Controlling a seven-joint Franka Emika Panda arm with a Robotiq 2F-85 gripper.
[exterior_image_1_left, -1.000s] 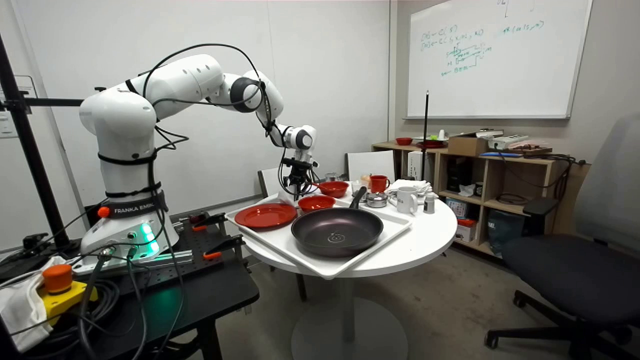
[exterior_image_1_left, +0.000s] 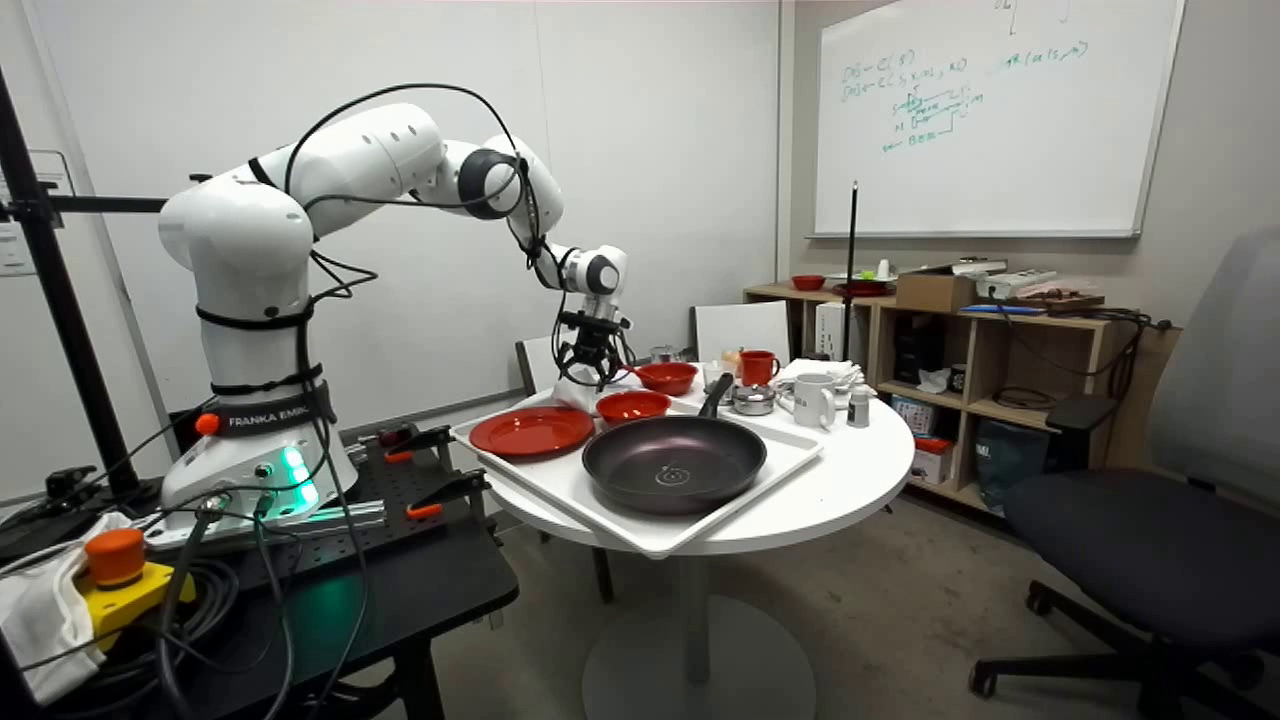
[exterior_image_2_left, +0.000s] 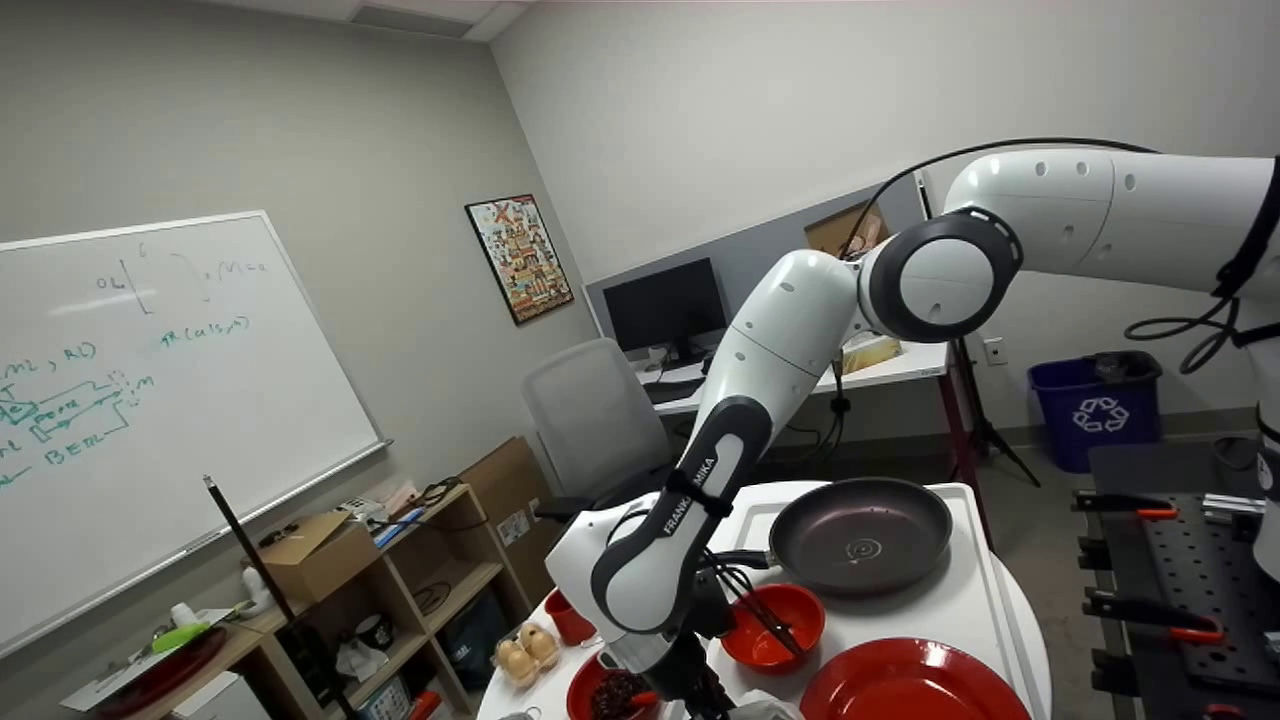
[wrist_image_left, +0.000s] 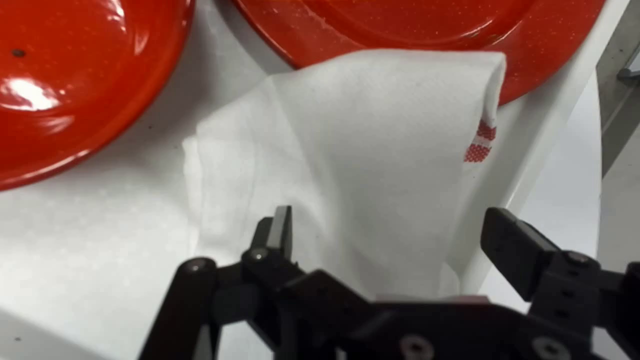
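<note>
My gripper is open above a white folded cloth (wrist_image_left: 372, 162), its two fingers spread wide with the cloth visible beneath and between them. One end of the cloth overlaps the rim of a red plate (wrist_image_left: 372, 21), and a small red patch shows at its edge. A red bowl (wrist_image_left: 78, 72) lies to the left of the cloth in the wrist view. In exterior view 1 the gripper (exterior_image_1_left: 590, 370) hangs low at the far side of the white tray (exterior_image_1_left: 552, 492), behind the red plate. The lower part of the cloth is hidden by the gripper body.
A dark frying pan (exterior_image_1_left: 674, 466) fills the tray's near part, its handle pointing toward the back. Behind it stand another red bowl (exterior_image_1_left: 667, 378), a red mug (exterior_image_1_left: 758, 367), a white mug (exterior_image_1_left: 815, 400) and a metal tin (exterior_image_1_left: 753, 400). The tray's left corner holds the red plate.
My gripper has risen slightly and shifted a little to the left in exterior view 1. The dishes, pan and tray have not moved.
</note>
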